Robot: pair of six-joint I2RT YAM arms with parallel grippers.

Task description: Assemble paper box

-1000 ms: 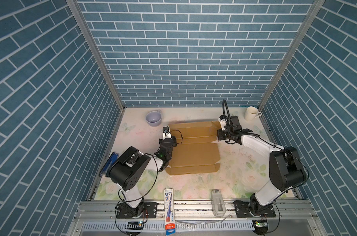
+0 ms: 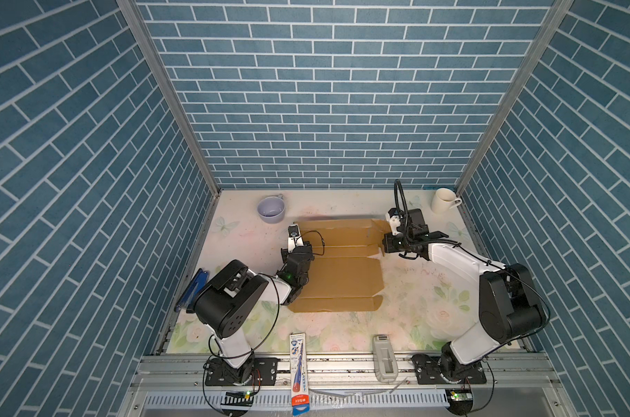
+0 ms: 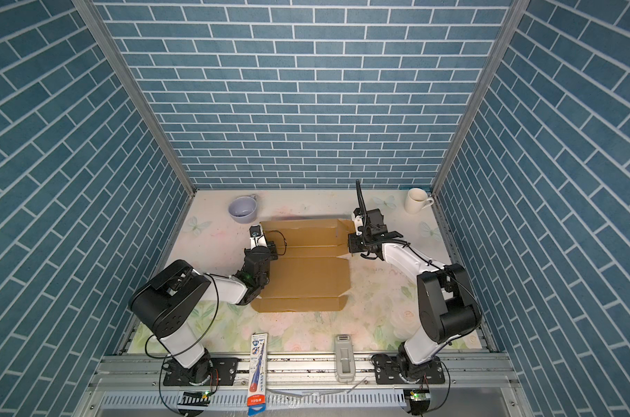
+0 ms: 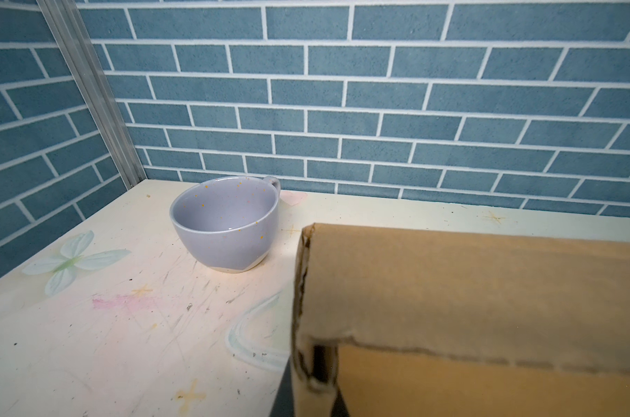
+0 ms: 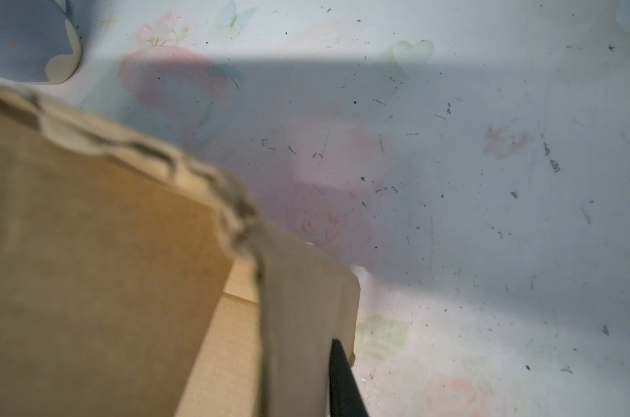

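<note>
A brown cardboard box blank point(image 2: 339, 278) lies in the middle of the table, its lid half spread flat toward the front and its back part point(image 2: 342, 237) folded up into walls. At the back left corner my left gripper is shut on the cardboard wall point(image 4: 315, 386), one dark finger on either side. My right gripper point(image 2: 390, 240) is at the back right corner, shut on the side wall point(image 5: 294, 326). In the right wrist view one dark finger point(image 5: 344, 382) shows against the outer face; the other is hidden behind the cardboard.
A lilac cup point(image 2: 271, 208) stands behind the box on the left, a white mug point(image 2: 443, 201) at the back right. A packaged pen point(image 2: 298, 368) and grey device point(image 2: 383, 358) lie along the front edge. The table right of the box is clear.
The box has turned slightly, its right side coming toward the front, and shifted a little left. My right gripper has moved slightly forward with it; the left gripper has barely moved.
</note>
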